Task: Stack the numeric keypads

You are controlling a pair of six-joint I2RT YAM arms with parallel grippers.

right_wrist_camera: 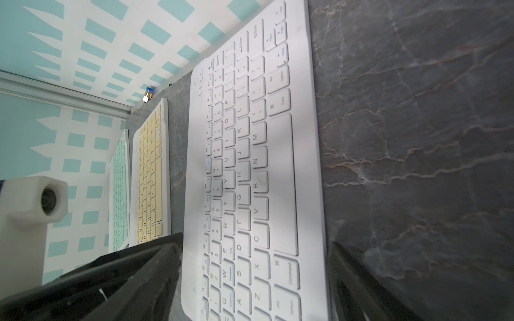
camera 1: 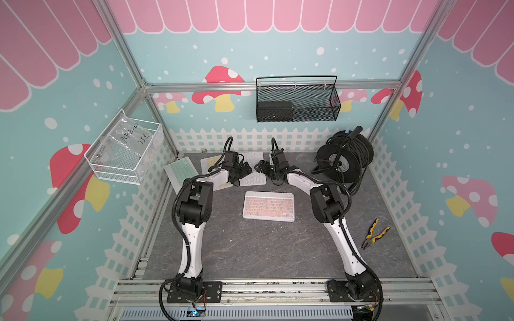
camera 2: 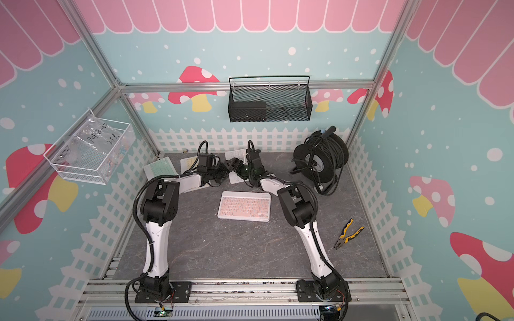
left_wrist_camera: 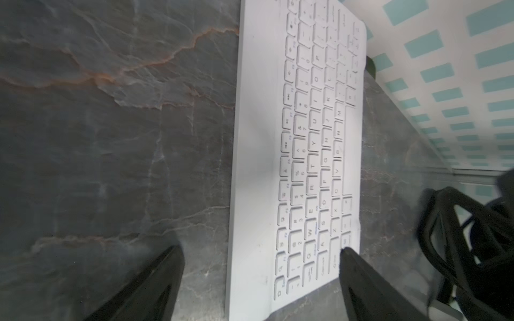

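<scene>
Both grippers hang over the white keyboard [right_wrist_camera: 251, 160] at the back middle, facing each other from either side. My left gripper has its fingers apart, one each side of the keyboard's top edge, none visibly gripping it. My right gripper is likewise spread over the keyboard. To the left lie a yellow keyboard [right_wrist_camera: 150, 171] and, beyond it, a mint keyboard [right_wrist_camera: 118, 192]. A pink keyboard [camera 1: 268, 206] lies in front of the arms. I cannot tell whether the fingers touch the white keyboard.
A cable reel [camera 1: 340, 163] stands at the back right, pliers [camera 1: 374, 232] at the front right. A black basket [camera 1: 297, 104] and a white basket [camera 1: 123, 160] hang on the walls. The front middle of the table is clear.
</scene>
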